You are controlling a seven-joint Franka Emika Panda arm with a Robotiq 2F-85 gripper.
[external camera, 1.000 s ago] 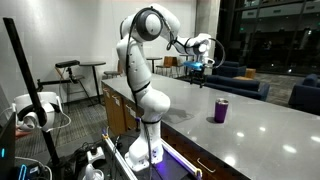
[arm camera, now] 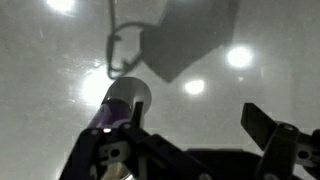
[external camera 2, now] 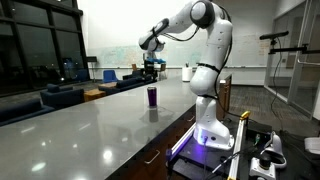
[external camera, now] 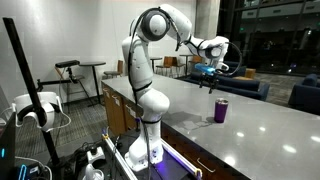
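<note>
A dark purple canister (external camera: 221,110) with a pale rim or top stands upright on the pale tabletop. It shows as a dark upright shape (external camera 2: 152,97) in the second exterior view. My gripper (external camera: 209,88) hangs above the table, a little left of the canister in the first exterior view. Seen from the wrist, the two dark fingers (arm camera: 258,122) are wide apart, with bare tabletop between them. There the canister (arm camera: 122,100) appears at lower left, partly hidden behind the left finger and not between the two.
Around the canister the long glossy table (external camera 2: 75,140) is largely clear. Dark sofas (external camera: 238,87) stand beyond its far side, with stools (external camera: 68,72) at the back left. The arm's shadow (arm camera: 185,40) falls on the tabletop.
Over the last second my gripper has shifted right in the first exterior view, closer to the canister. The canister stays in place.
</note>
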